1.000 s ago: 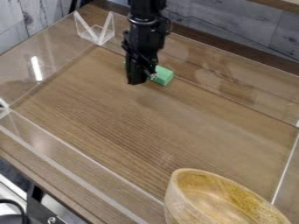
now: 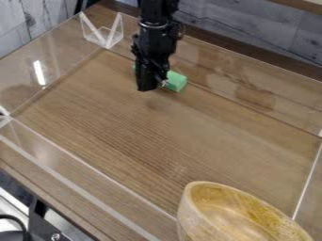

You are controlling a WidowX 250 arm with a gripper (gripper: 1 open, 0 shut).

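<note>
My black gripper (image 2: 147, 77) reaches down from the top centre to the wooden floor of the tray, near the back. A small green block (image 2: 172, 81) sits just right of the fingers, partly behind them, and a bit of green also shows at their left. I cannot tell whether the fingers are open, shut or touching the block.
A large yellow bowl (image 2: 239, 216) lies at the front right. The wooden surface (image 2: 126, 141) is otherwise clear in the middle and right. Walls line the back and left, with clear plastic pieces at the upper left and left edge.
The gripper has shifted very slightly around the green block; otherwise little has visibly changed.
</note>
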